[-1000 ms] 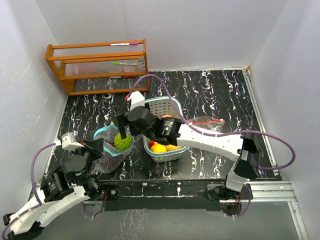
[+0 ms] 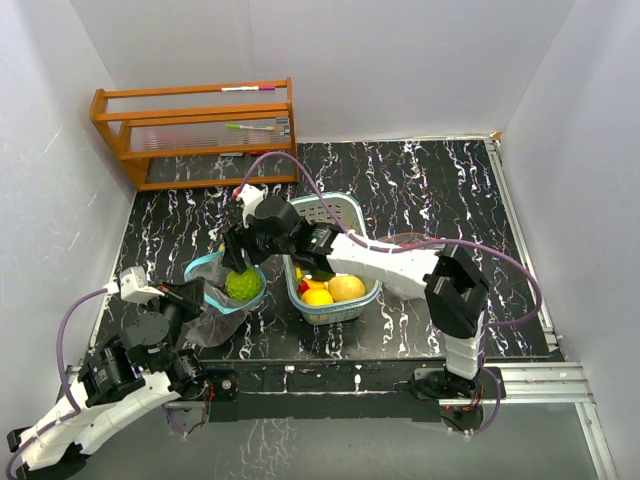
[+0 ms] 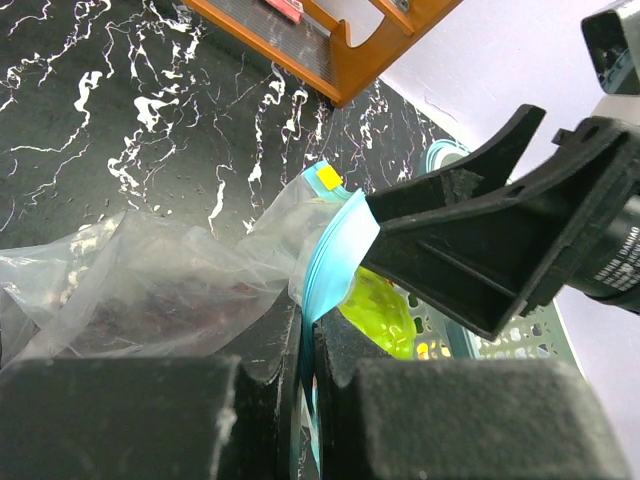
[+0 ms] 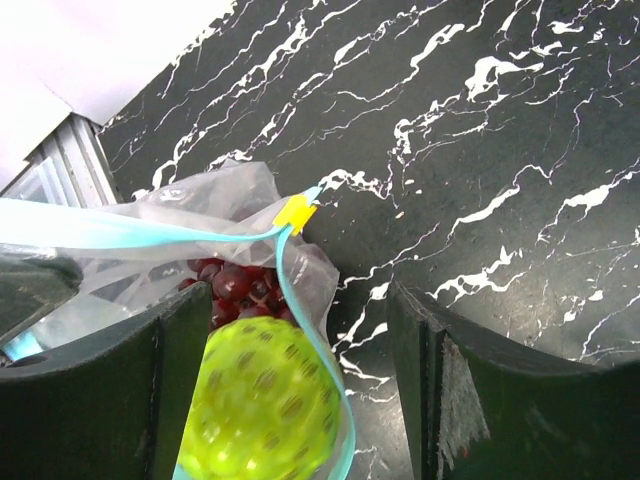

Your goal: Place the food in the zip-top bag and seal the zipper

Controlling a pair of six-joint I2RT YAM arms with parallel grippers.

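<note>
The clear zip top bag [image 2: 212,326] stands with its blue-rimmed mouth spread, a knobbly green fruit [image 2: 243,285] inside. Dark red grapes [image 4: 235,285] show beside that fruit in the right wrist view. My left gripper is shut on the bag's blue rim, which runs up between its fingers. Over the far side of the mouth, my right gripper has its fingers apart. Between and below them are the bag's edge and the green fruit [image 4: 260,400], neither clamped. The yellow zipper slider [image 4: 295,213] sits at the mouth's corner.
A pale basket [image 2: 330,312] holding several yellow and orange fruits stands right of the bag, under my right arm. Another clear bag with a red edge [image 2: 410,240] lies farther right. At the back left is a wooden rack [image 2: 200,135]. Dark table surface is bare behind the bag.
The right arm has swung slightly left, bringing its gripper with it. My left arm and the bag look nearly unmoved.
</note>
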